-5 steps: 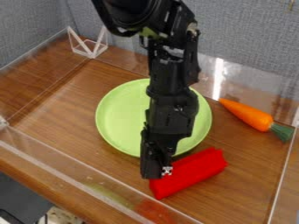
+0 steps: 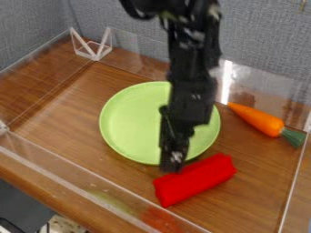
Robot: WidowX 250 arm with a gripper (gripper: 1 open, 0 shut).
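Observation:
My black arm reaches down from the top centre to the gripper [image 2: 173,155], which is over the right side of the green plate [image 2: 131,116], just behind the red cylindrical block [image 2: 195,180] lying on the wooden table in front. Whether the gripper is open or shut is unclear at this size. An orange carrot [image 2: 255,118] with a green top lies to the right of the plate.
A clear low wall [image 2: 97,200] edges the front of the wooden surface. A white wire frame [image 2: 91,45] stands at the back left. The left part of the table is otherwise bare.
The gripper has risen and moved back from the red block, which is now more fully in view. The plate and carrot are unmoved.

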